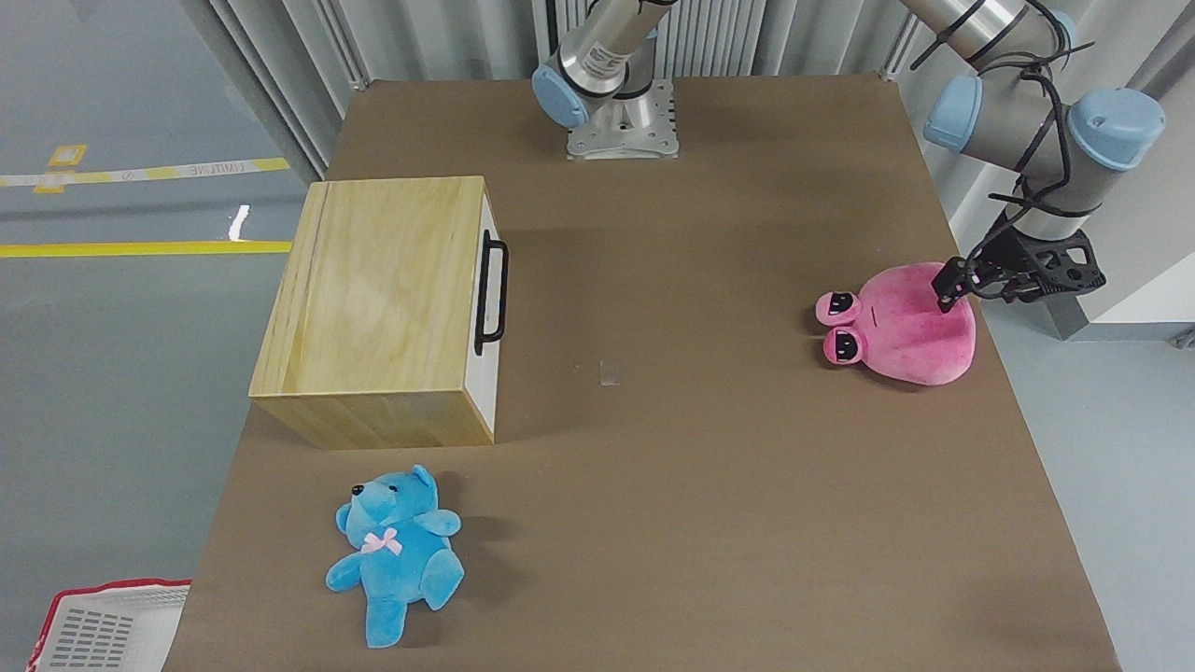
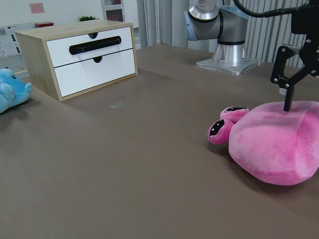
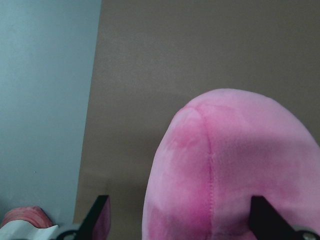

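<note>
My gripper stands open above the far right part of a pink plush toy [image 1: 902,330] with two big dark eyes, at the table's right edge. In the left view one finger reaches down to the top of the toy [image 2: 271,144]. In the wrist view the rounded pink body [image 3: 210,160] rises between the two black fingertips, the right one overlapping it; whether they touch it I cannot tell.
A wooden two-drawer cabinet [image 1: 358,280] stands on the left of the table. A blue bear [image 1: 392,560] lies at the front left. The middle of the table is clear. A white red-rimmed basket [image 1: 106,627] is off the table at the lower left.
</note>
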